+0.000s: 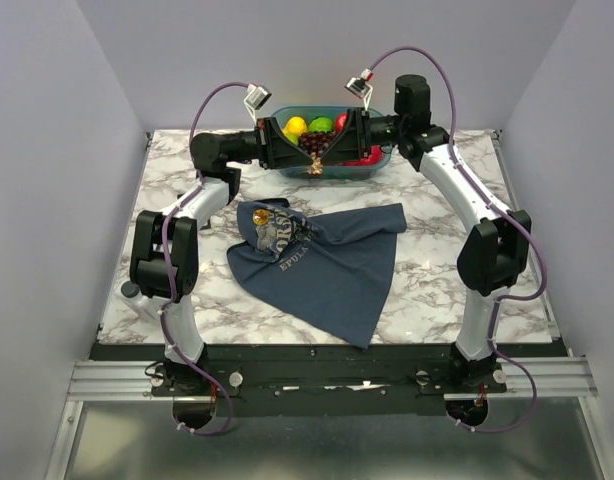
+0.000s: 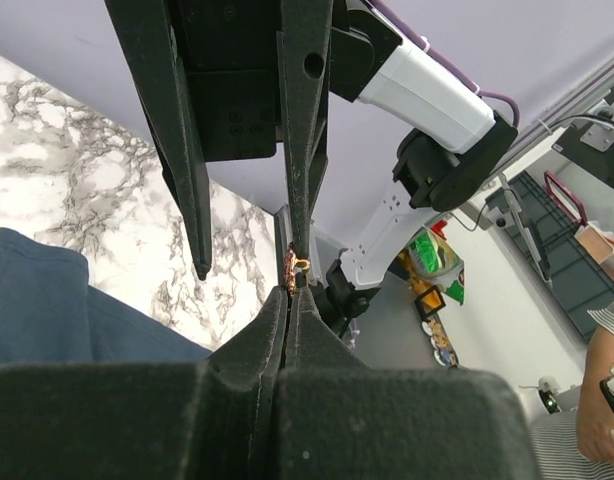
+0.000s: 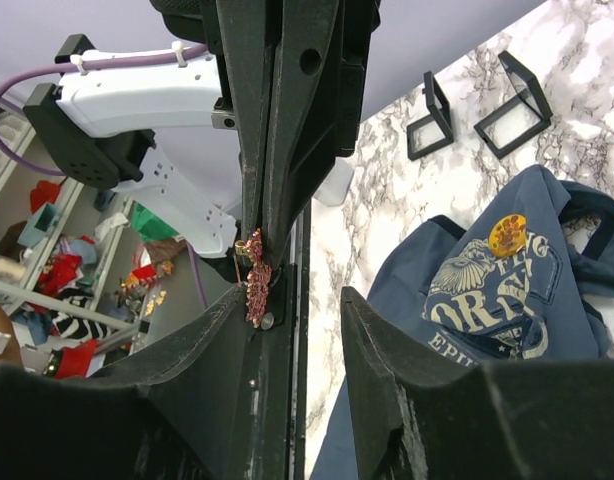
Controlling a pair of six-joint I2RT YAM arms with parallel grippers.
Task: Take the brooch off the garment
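The brooch [image 3: 257, 288], small and reddish with gold bits, hangs at the tips of my left gripper, which is shut on it. In the top view it shows as a gold speck [image 1: 314, 168] between both arms. My right gripper stands open, one finger [image 3: 212, 320] right beside the brooch, the other well apart; whether the near finger touches it I cannot tell. Below the grippers, the dark blue garment [image 1: 337, 275] with pale lettering lies spread on the marble table. A round yellow-orange badge [image 3: 507, 236] rests on its folded, printed part.
A teal basket [image 1: 359, 172] of fruit stands at the back, just behind the grippers. Two dark frames [image 3: 515, 105] lie beyond the garment. A white bottle [image 1: 139, 300] is at the left table edge. Bare marble [image 1: 437, 270] lies right of the garment.
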